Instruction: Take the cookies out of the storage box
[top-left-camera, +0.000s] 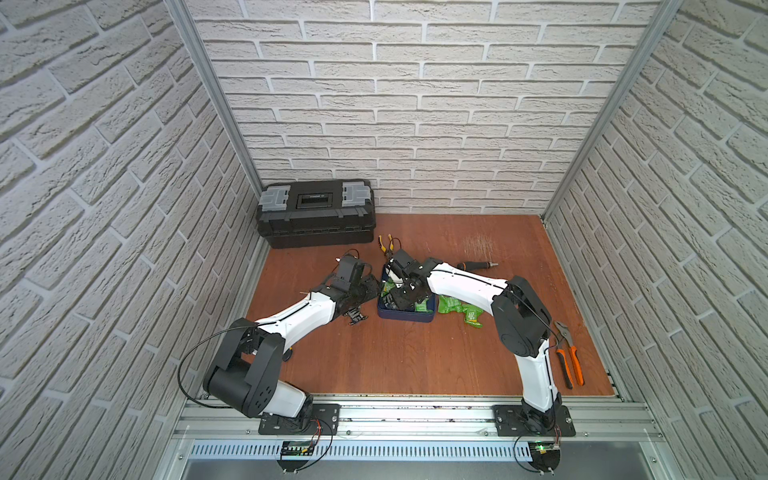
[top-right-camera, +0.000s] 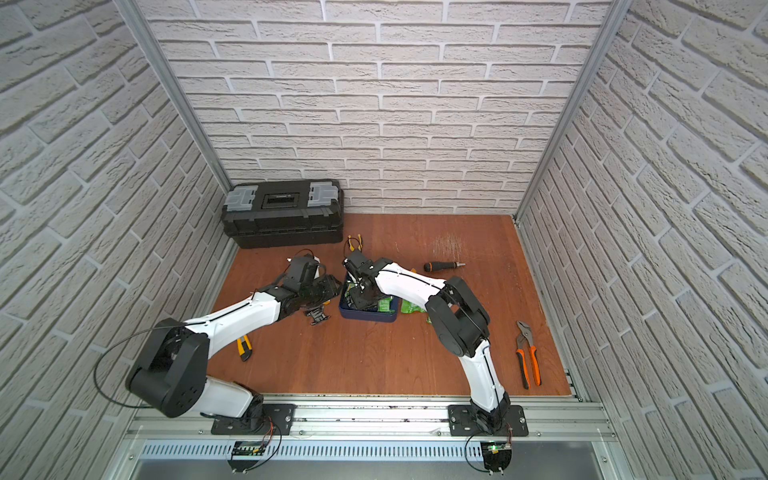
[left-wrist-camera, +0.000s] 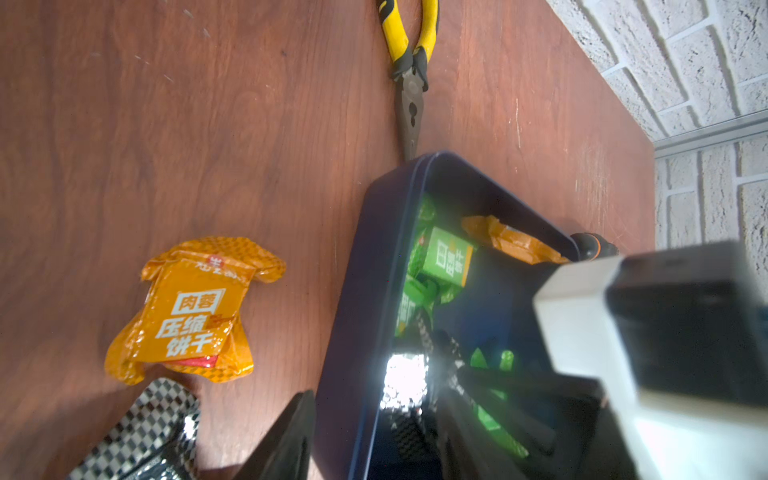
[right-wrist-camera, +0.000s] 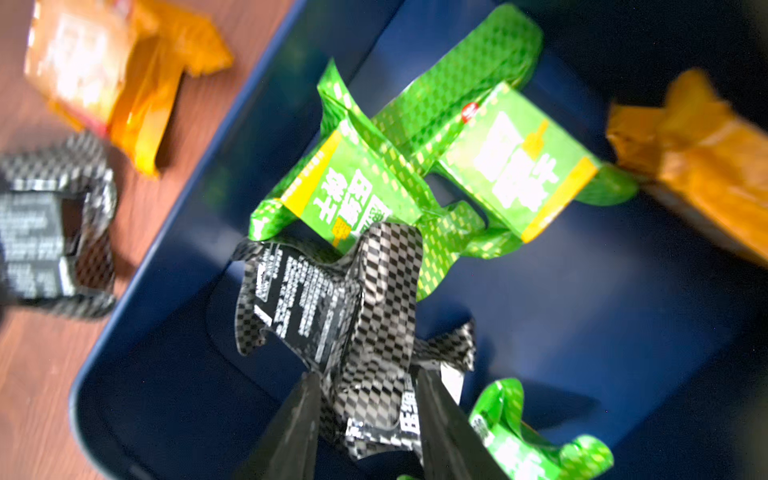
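Note:
The navy storage box (top-left-camera: 406, 315) holds green cookie packs (right-wrist-camera: 520, 160), black checkered packs (right-wrist-camera: 368, 328) and an orange pack (right-wrist-camera: 688, 168). My right gripper is inside the box, fingers part open on either side of a black checkered pack; a firm hold does not show. My left gripper stands open over the box's left wall. Left of the box lie an orange pack (left-wrist-camera: 192, 308) and a black checkered pack (left-wrist-camera: 136, 432).
Green packs (top-left-camera: 460, 308) lie right of the box. Yellow pliers (left-wrist-camera: 412, 96) and a screwdriver (top-right-camera: 440, 265) lie behind, a black toolbox (top-left-camera: 316, 224) at back left, orange pliers (top-left-camera: 572, 364) at right. The front table is clear in the middle; a yellow and black tool lies at front left.

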